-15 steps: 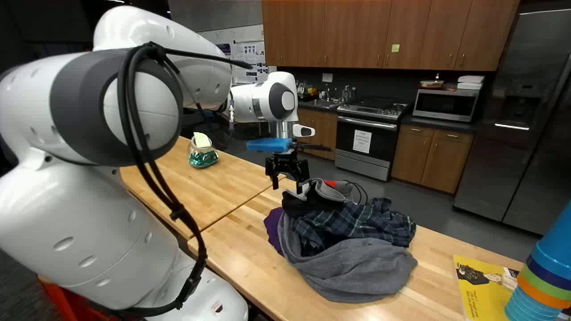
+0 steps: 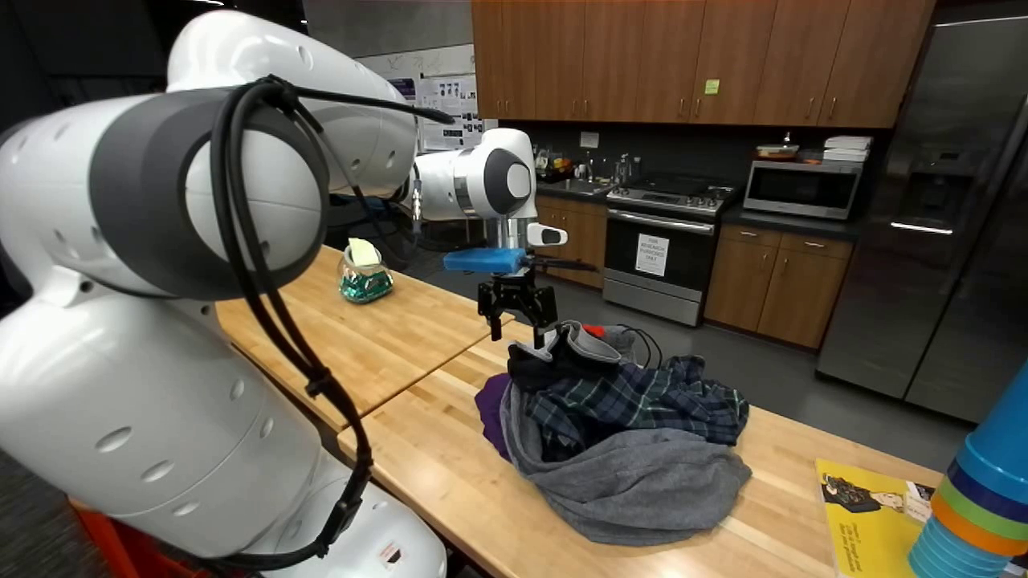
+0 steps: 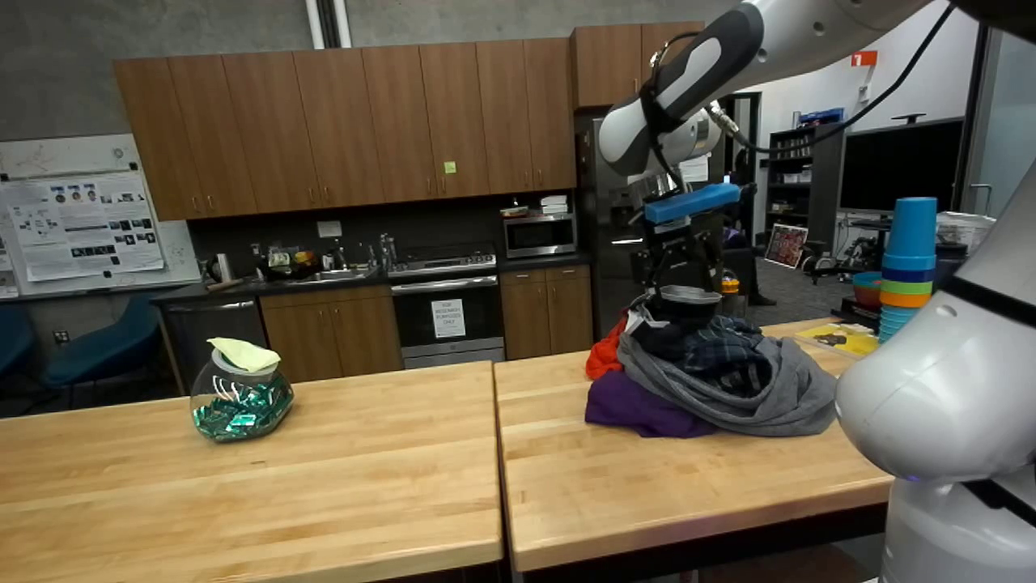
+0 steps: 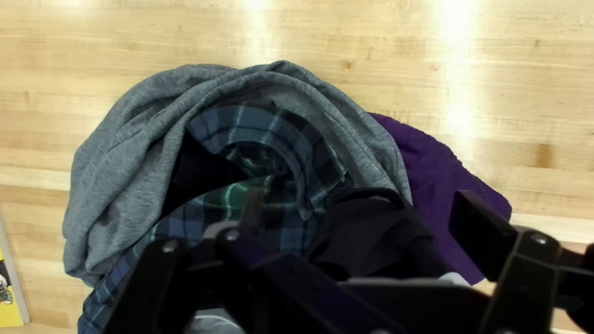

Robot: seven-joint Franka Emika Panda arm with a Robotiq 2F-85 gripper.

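A heap of clothes lies on the wooden table. In it are a grey garment (image 2: 646, 482), a dark plaid shirt (image 2: 641, 396), a black piece (image 4: 373, 231) and a purple cloth (image 3: 636, 406). A bit of red cloth (image 3: 606, 355) shows at the far side of the heap. My gripper (image 2: 517, 337) points down over the heap's edge, its fingers spread apart. In the wrist view one finger (image 4: 480, 234) stands over the purple cloth and the other finger (image 4: 251, 210) over the plaid shirt. I see nothing held between them.
A round jar with green wrappers (image 3: 243, 398) stands on the other table. A yellow magazine (image 2: 872, 520) and a stack of coloured cups (image 2: 978, 501) are beyond the heap's far end. Bare tabletop (image 3: 583, 486) lies in front of the heap.
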